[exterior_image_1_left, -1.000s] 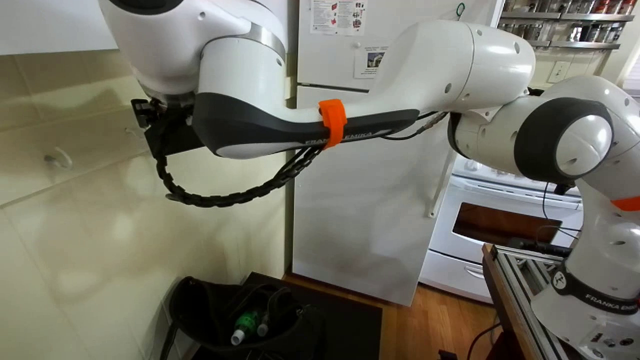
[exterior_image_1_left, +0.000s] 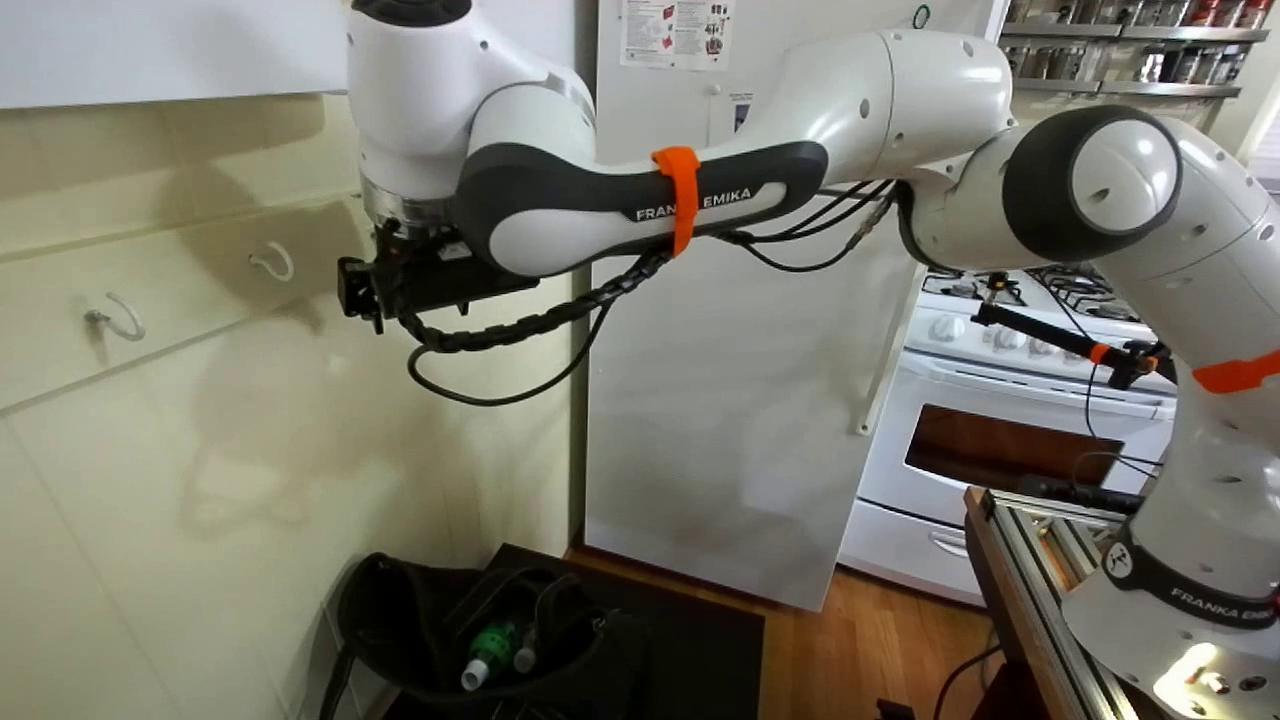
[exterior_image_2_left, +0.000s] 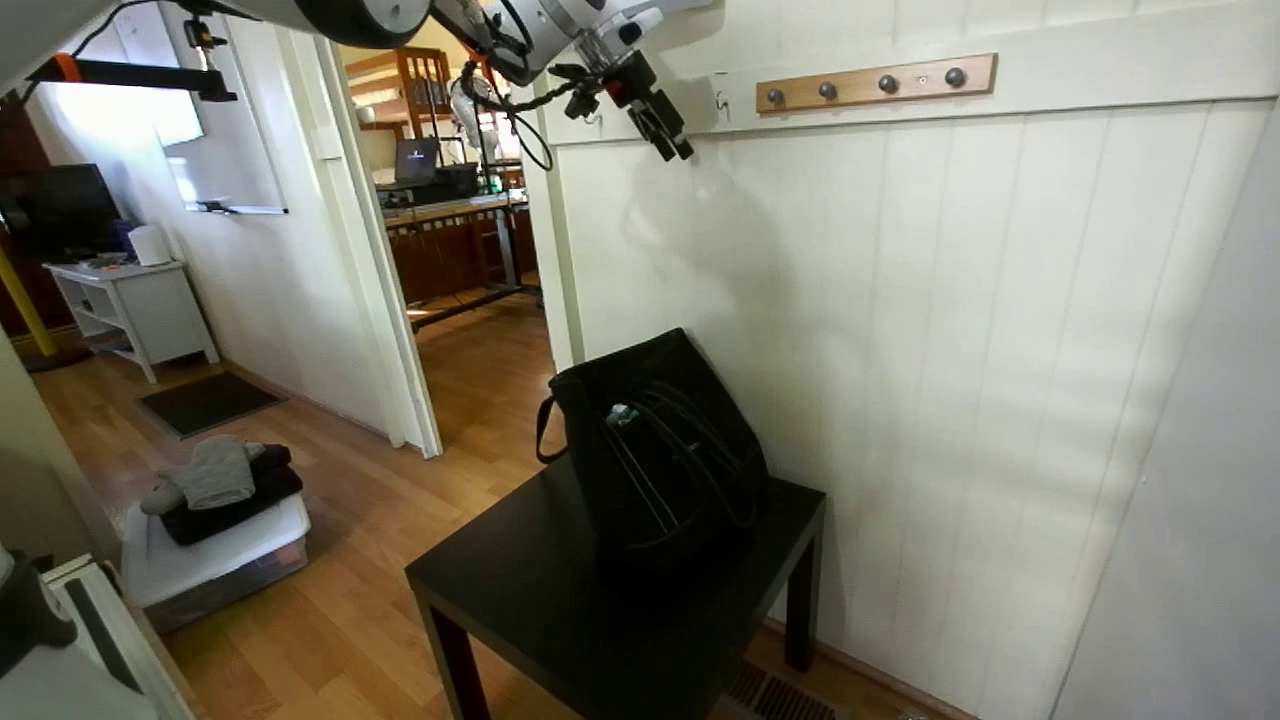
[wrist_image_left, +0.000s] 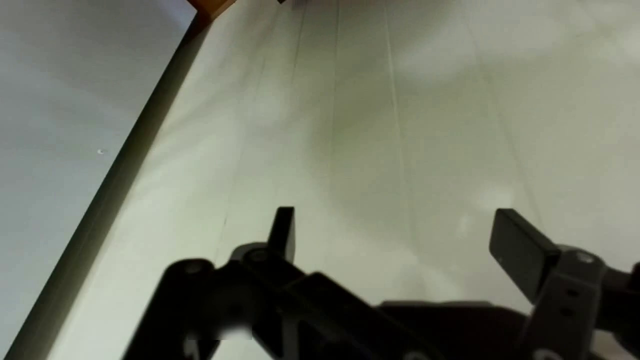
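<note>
My gripper stands open in the wrist view, its two fingers wide apart and only the pale wall beyond them. In exterior view 2 the gripper (exterior_image_2_left: 679, 154) is high up near the wall, tilted downward, left of a wooden peg rail (exterior_image_2_left: 882, 84) with dark knobs. Well below it a black bag (exterior_image_2_left: 648, 528) leans against the wall on a black table (exterior_image_2_left: 504, 576). From exterior view 1, a green bottle (exterior_image_1_left: 492, 648) with a white cap shows inside the bag (exterior_image_1_left: 372, 600). The gripper's fingers are mostly hidden in that view.
White hooks (exterior_image_1_left: 120, 318) stick out from the wall close to the gripper. A fridge (exterior_image_1_left: 720, 420) stands beside the wall, with a white stove (exterior_image_1_left: 996, 396) farther right. The air between the arm and the bag is clear.
The wrist and gripper have shifted to the right in exterior view 1, away from the hooks, and swung to another angle. The bag and bottle have not moved.
</note>
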